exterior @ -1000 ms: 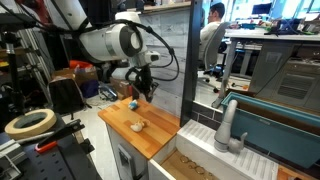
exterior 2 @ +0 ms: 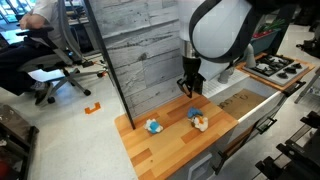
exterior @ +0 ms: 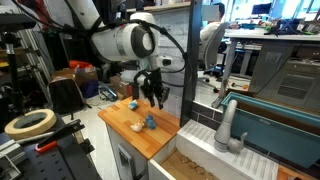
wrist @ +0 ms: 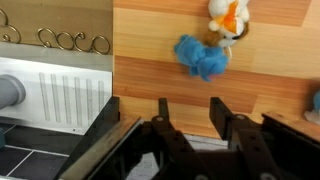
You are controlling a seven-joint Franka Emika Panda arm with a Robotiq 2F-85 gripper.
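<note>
In the wrist view, my gripper has its two fingertips apart, with bare wood showing between them. A blue soft toy [wrist: 203, 56] lies on the wooden tabletop just beyond the fingers, beside an orange and white toy [wrist: 229, 15]. Exterior view 1 has the gripper [exterior: 157, 104] above the table, slightly to the right of the blue toy [exterior: 151, 122]. Farther back on the wood sits a third toy, blue and white [exterior 2: 153, 126], only partly visible at the wrist view's right edge.
An open drawer [exterior: 190, 170] adjoins the tabletop [exterior 2: 178, 150]. A grey wall panel [exterior 2: 160, 55] rises behind the table. A grey faucet [exterior: 227, 125] stands right of the table, near a teal bin [exterior: 268, 132]. Bare wood surrounds the toys.
The gripper has moved right from near the blue and white toy. The blue toy now shows on the table below it, where exterior view 1 showed bare wood about a second ago.
</note>
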